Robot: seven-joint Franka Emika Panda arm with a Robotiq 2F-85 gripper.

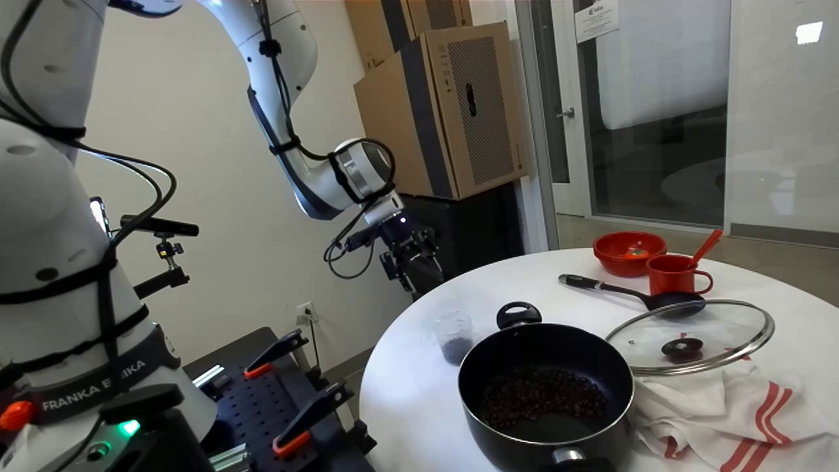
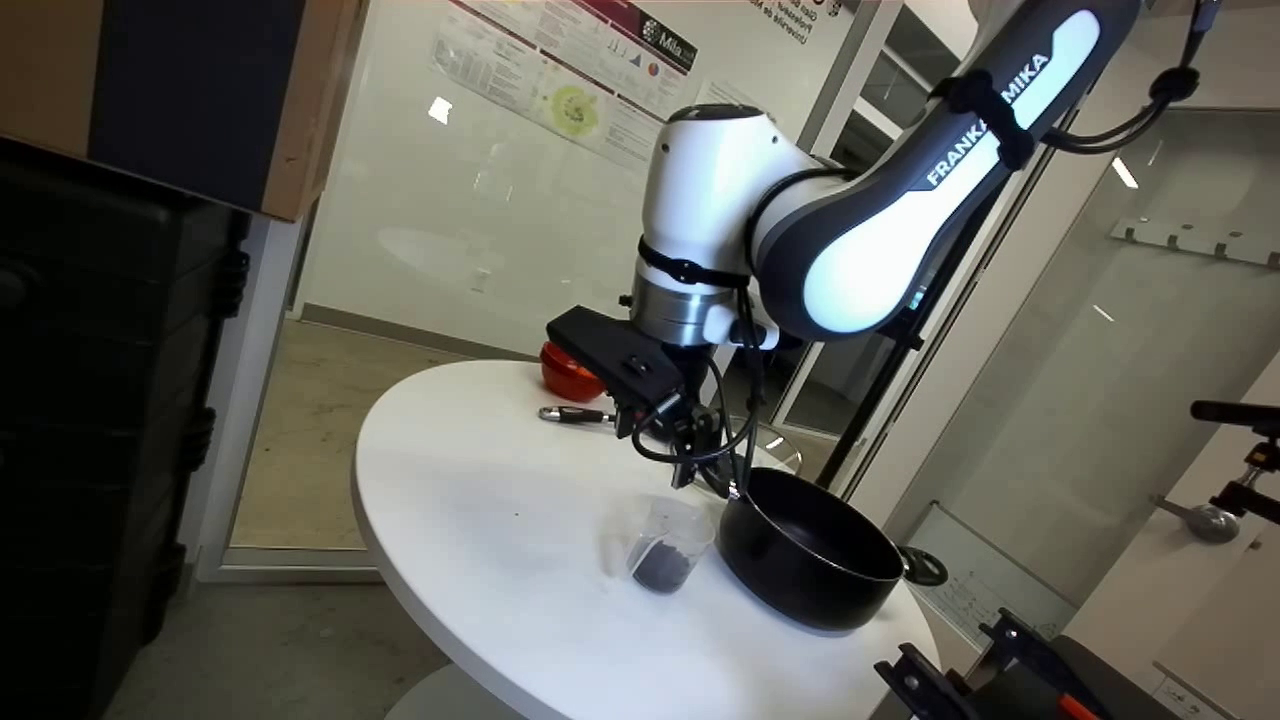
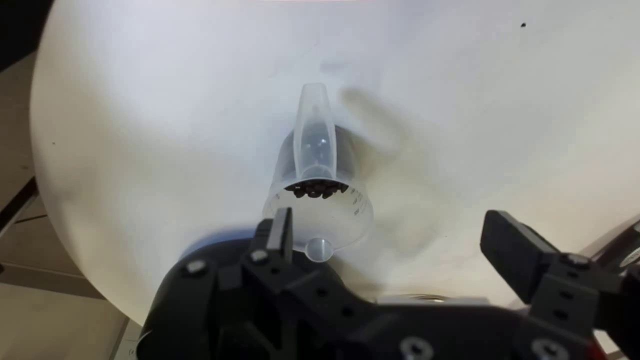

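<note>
A clear plastic measuring cup (image 3: 315,147) with dark beans in its bottom stands on the white table; its handle points up in the wrist view. In exterior view 1 the same cup (image 1: 453,338) is just left of the black pot (image 1: 546,385), which has dark beans spread over its floor. Above the table and apart from the cup, my gripper (image 1: 421,275) hangs tilted. Its fingers are wide open in the wrist view, with no object held between them. Exterior view 2 shows the cup (image 2: 669,546) below the gripper, beside the pot's wall.
A glass lid (image 1: 692,338) rests on a red-striped towel (image 1: 731,425) right of the pot. Farther back are a black ladle (image 1: 605,284), a red mug (image 1: 672,275) and a red bowl (image 1: 621,259). The table's left part is clear.
</note>
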